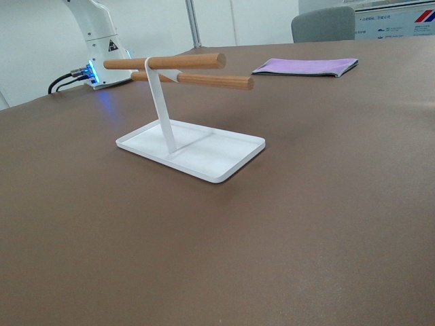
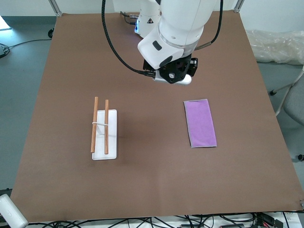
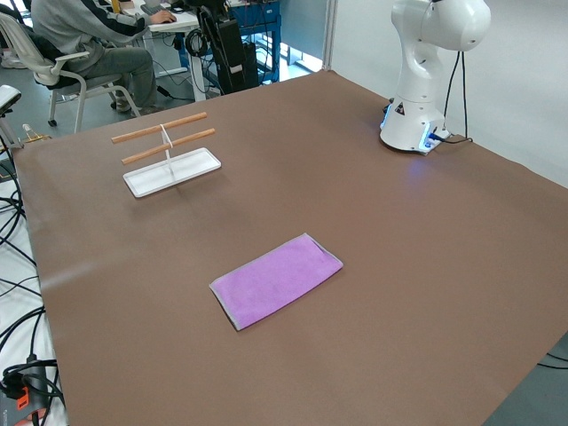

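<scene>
A purple cloth [image 2: 200, 123] with grey edging lies flat on the brown table, right of centre in the left view. Left of it stands a white tray [image 2: 112, 147] carrying a post with two wooden rods [image 2: 93, 137], seen side-on in the top view [image 1: 217, 149]. My arm's black-and-white tool end hangs above the table's back half, clear of both objects. Its fingertips are hidden in the left view, so I cannot tell their state.
The brown table [image 2: 156, 180] is otherwise clear. Cables run along its front edge. A chair [image 2: 297, 99] stands beside it. In the right view a person sits at another desk beyond the table.
</scene>
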